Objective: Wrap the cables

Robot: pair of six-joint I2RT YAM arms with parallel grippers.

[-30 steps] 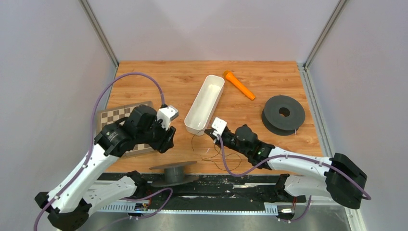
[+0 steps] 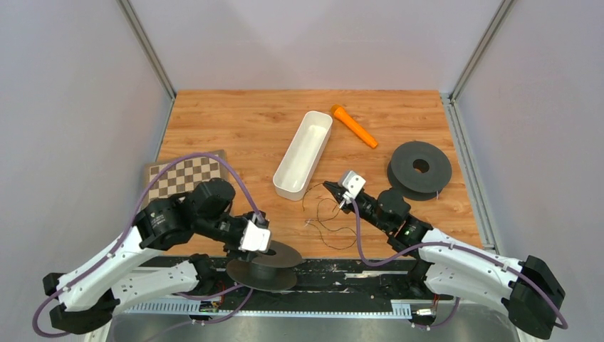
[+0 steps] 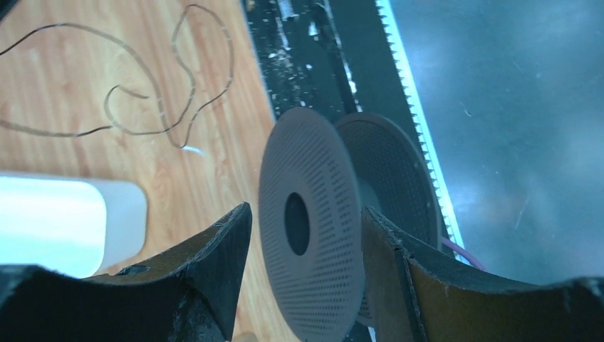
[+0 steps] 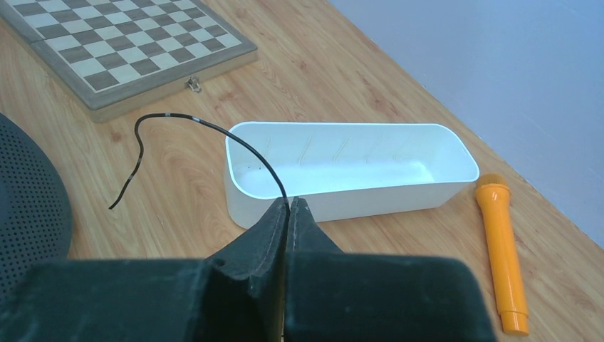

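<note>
A thin dark cable (image 4: 226, 132) rises between the tips of my right gripper, which is shut on it; its free end curls left above the table. The rest of the cable (image 3: 162, 114) lies in loose loops on the wood. At the table's front edge, a grey two-flange spool (image 2: 261, 276) stands tilted, partly hidden by my left arm. My left gripper is open, its fingers (image 3: 226, 246) apart in front of the perforated near flange (image 3: 313, 278). The right fingertip overlaps that flange's edge; whether they touch, I cannot tell.
The white bin (image 2: 283, 178) stands empty mid-table, an orange microphone-shaped object (image 2: 356, 128) to the right of its back end. At the right lies another grey spool (image 2: 406, 164). A chessboard (image 2: 184, 175) rests at the left, partly behind my left arm. The back left is clear.
My left gripper has come forward and right to the spool, whose tilt has changed. My right gripper has shifted right with the cable, its loops shifting too.
</note>
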